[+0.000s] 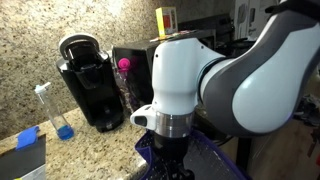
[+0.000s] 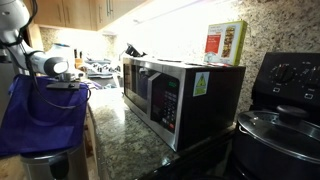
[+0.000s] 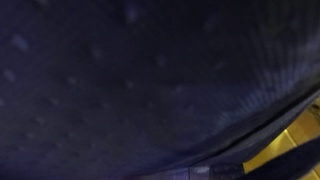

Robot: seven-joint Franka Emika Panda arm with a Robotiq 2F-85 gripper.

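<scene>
A dark blue cloth-like sheet (image 2: pixel 45 120) hangs at the left in exterior view 2, spread in front of the arm and down over a metal bin. My white arm reaches from behind it, its gripper (image 2: pixel 80 78) by the sheet's upper edge. In exterior view 1 the black gripper (image 1: pixel 168 158) points down beside the blue fabric (image 1: pixel 205 160), its fingertips hidden. Dark dimpled fabric (image 3: pixel 140 80) fills most of the wrist view, close to the lens; no fingers can be made out there, so whether the gripper is open or shut is unclear.
A granite counter (image 2: pixel 132 145) carries a microwave (image 2: pixel 180 100) with a box (image 2: pixel 224 42) on top. A coffee maker (image 1: pixel 92 85) and a blue soap bottle (image 1: pixel 58 118) stand behind the arm. The metal bin (image 2: pixel 55 165) is on the floor; a pot (image 2: pixel 285 135) sits on the stove.
</scene>
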